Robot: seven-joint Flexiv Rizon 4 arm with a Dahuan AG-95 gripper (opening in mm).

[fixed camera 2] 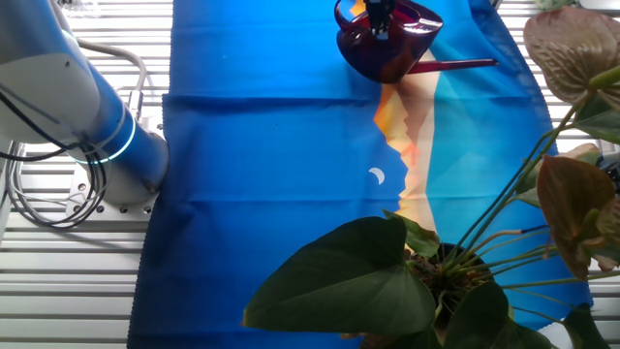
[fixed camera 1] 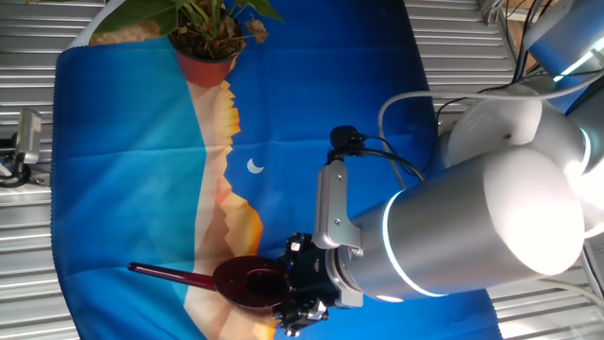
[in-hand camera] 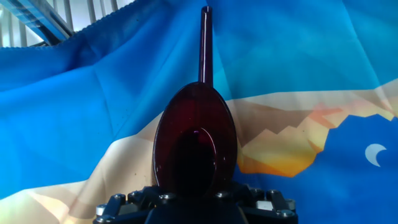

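A dark red, glossy watering can with a long thin spout is at the near end of the cloth, its spout pointing left in exterior view 1. My gripper is at the can's back end, opposite the spout, and appears shut on it. From the other side, the can shows a looped handle at its back, with the dark gripper over it. The wrist view has the can straight ahead, spout away from me; the fingertips are hidden. Whether the can touches the cloth I cannot tell.
A leafy plant in a terracotta pot stands at the far end of the cloth, its broad leaves spreading wide. Between pot and can the blue printed cloth is clear, with some creases. Slatted metal surrounds it.
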